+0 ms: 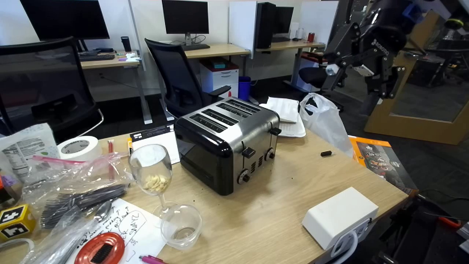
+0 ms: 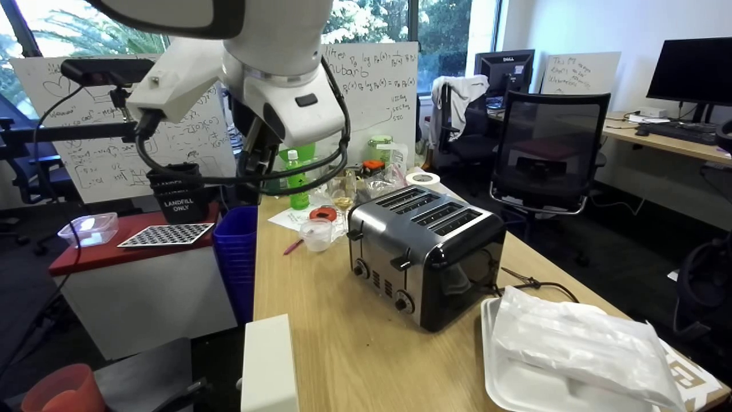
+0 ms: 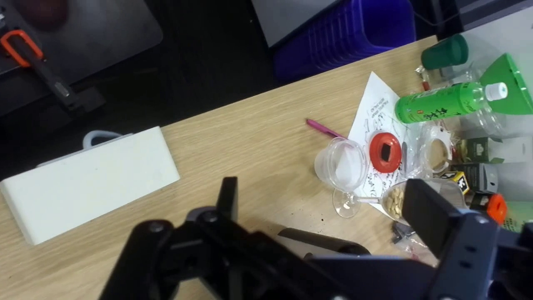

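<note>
With its fingers wide apart and nothing between them, my gripper (image 1: 351, 93) hangs in the air at the upper right of exterior view 1, well above the table. A steel and black four-slot toaster (image 1: 233, 136) stands in the middle of the table, its slots looking empty. Only its dark edge (image 3: 320, 241) shows behind the gripper in the wrist view. Left of the toaster in exterior view 1 are a stemmed glass (image 1: 150, 165) holding pale pieces and a clear plastic cup (image 1: 181, 228). A small black object (image 1: 326, 153) lies near the table's right edge.
A white box (image 1: 338, 215) sits at the table edge. White trays with a bag (image 2: 583, 343) lie past the toaster. Bags, a green bottle (image 3: 442, 104) and a red lid (image 3: 385, 152) crowd the far end. Table space before the toaster is clear.
</note>
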